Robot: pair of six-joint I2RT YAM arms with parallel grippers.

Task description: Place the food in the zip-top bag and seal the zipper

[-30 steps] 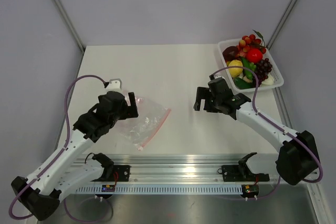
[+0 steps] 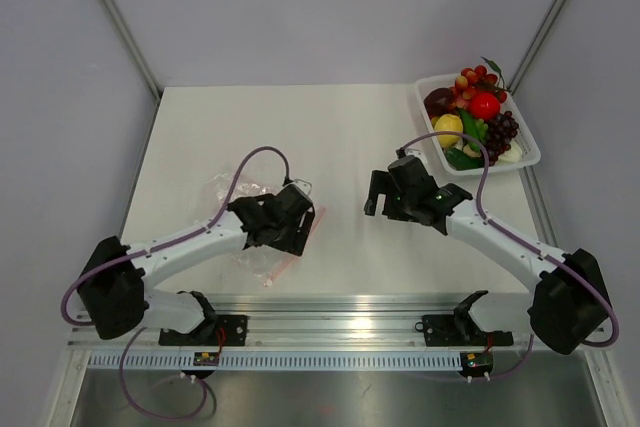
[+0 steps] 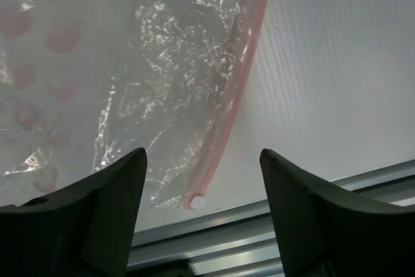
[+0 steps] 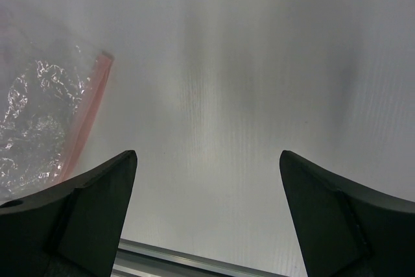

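Observation:
A clear zip top bag [image 2: 245, 257] lies flat on the left half of the table, its pink zipper edge [image 3: 230, 115] along its right side. My left gripper [image 2: 300, 232] is over that edge, fingers apart, with the zipper's end between and beyond the fingertips in the left wrist view. My right gripper [image 2: 380, 192] stands open over bare table right of the bag, which shows at the left of the right wrist view. The food [image 2: 485, 107], fruit and vegetables, is in a white basket [image 2: 530, 152] at the back right.
The white table [image 2: 290, 127] is otherwise clear at the back and middle. A metal rail [image 2: 330, 307] runs along the front edge.
My left gripper has moved right and down across the bag to its zipper edge. The right gripper has barely moved.

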